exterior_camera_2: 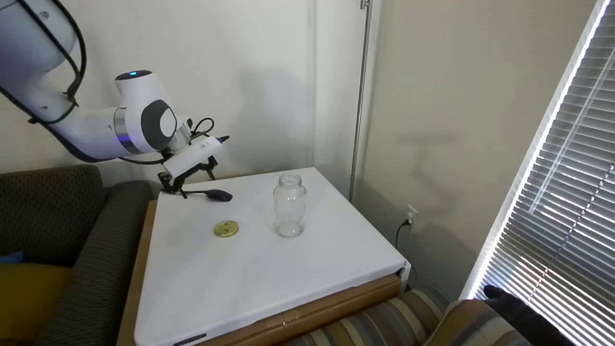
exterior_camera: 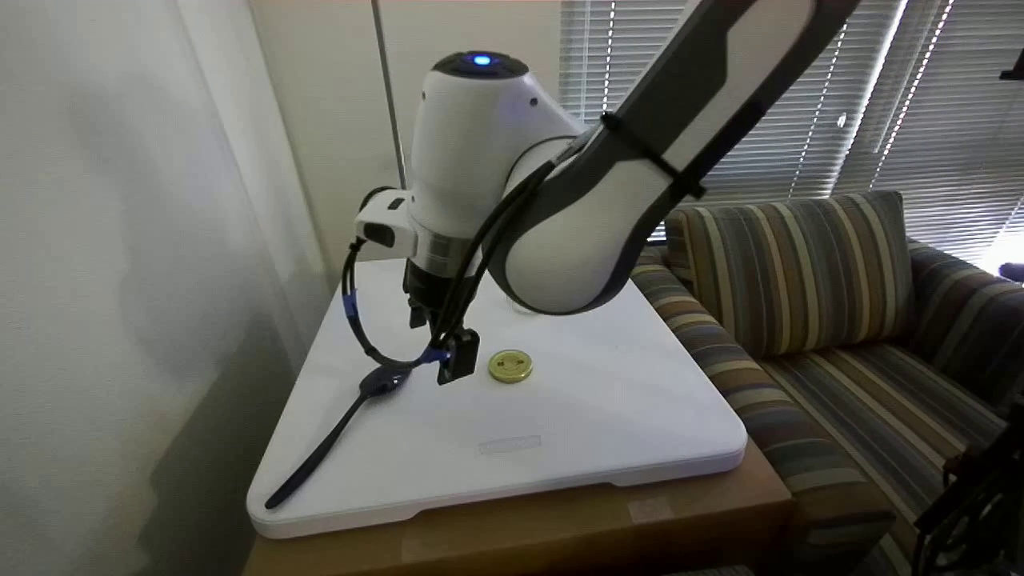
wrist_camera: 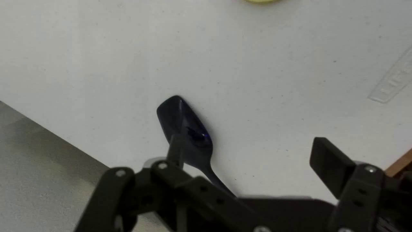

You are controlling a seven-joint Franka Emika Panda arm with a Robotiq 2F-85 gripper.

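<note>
A dark spoon (exterior_camera: 332, 437) lies on the white table (exterior_camera: 614, 403), its bowl toward the middle and its handle toward the near left corner in exterior view 1. Above it hangs my gripper, open, with a wide gap between its fingers. In the wrist view the left finger overlaps the edge of the spoon's bowl, and part of the handle is hidden below the gripper. A gold lid (exterior_camera_2: 226, 228) rests flat on the table. The clear glass jar (exterior_camera_2: 289, 205) stands upright without a lid; in exterior view 1 the arm covers most of it.
A wall (exterior_camera: 144, 240) runs close along the table's spoon side. Striped armchair (exterior_camera: 797, 288) borders the opposite side. The table surface around the lid and toward the jar is clear.
</note>
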